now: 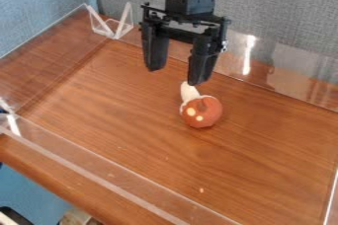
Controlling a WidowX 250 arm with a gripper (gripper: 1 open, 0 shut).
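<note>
My black gripper hangs over the back middle of the wooden surface, its two fingers wide apart and nothing between them. Just below and right of it lies a toy mushroom with a red, spotted cap and a pale stem pointing toward the back, apparently on its side and apart from the fingers.
Clear low walls edge the wooden surface. A clear plastic piece stands at the back left corner. The front and right of the surface are clear.
</note>
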